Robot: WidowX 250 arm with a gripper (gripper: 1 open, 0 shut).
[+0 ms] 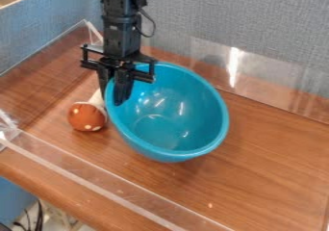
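My black gripper [118,76] is shut on the left rim of a teal bowl [174,119], which is tilted slightly. Just left of the bowl, on the wooden surface, lies a mushroom-like object [88,116] with an orange-red cap and a pale stem, the stem partly hidden by the bowl and gripper.
The wooden table [264,177] is clear on the right. A grey wall [257,33] stands behind, and a blue panel [38,38] at the left. A clear strip runs along the front edge, with cables below at the lower left.
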